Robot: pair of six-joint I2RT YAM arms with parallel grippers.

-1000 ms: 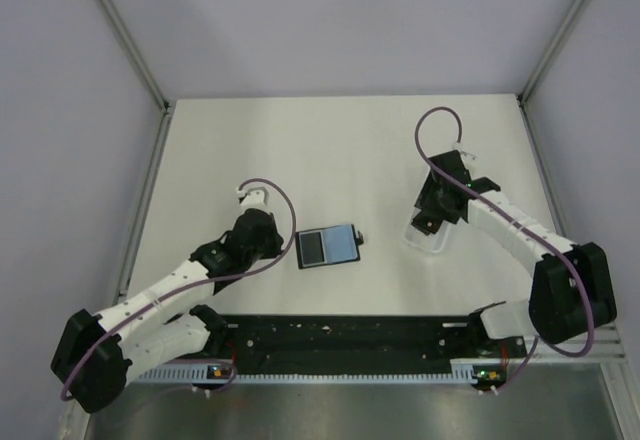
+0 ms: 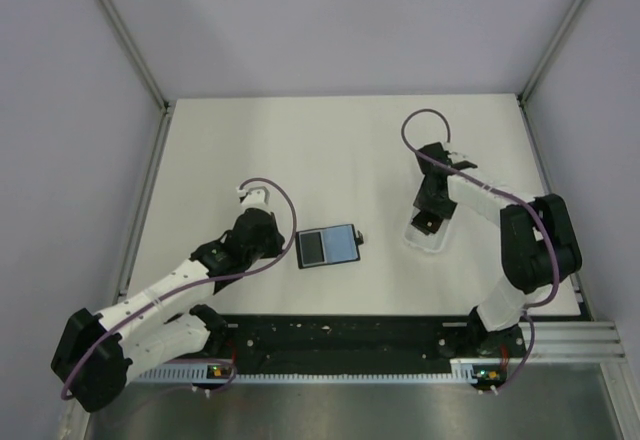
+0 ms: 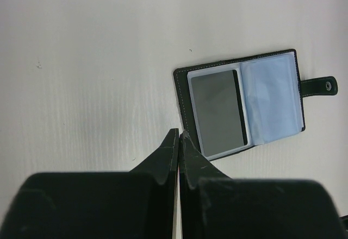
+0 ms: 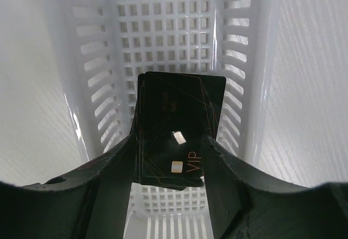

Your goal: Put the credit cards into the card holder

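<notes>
The open card holder (image 2: 327, 246) lies flat at the middle front of the table, with clear sleeves (image 3: 272, 98) on the right half and a dark panel on the left. My left gripper is shut, empty, beside the holder's left side. A small pile of black cards (image 4: 176, 122), the top one marked VIP, lies in a white basket (image 2: 425, 242) at the right. My right gripper is over the pile, its fingers apart at either side of the cards; whether they touch them is unclear.
The white table (image 2: 260, 140) is clear across its back and middle. The basket's slatted walls (image 4: 258, 87) stand close around the cards and my right gripper's fingers.
My right arm has shifted leftward over the basket, its gripper staying over the cards. The left arm and card holder have not moved.
</notes>
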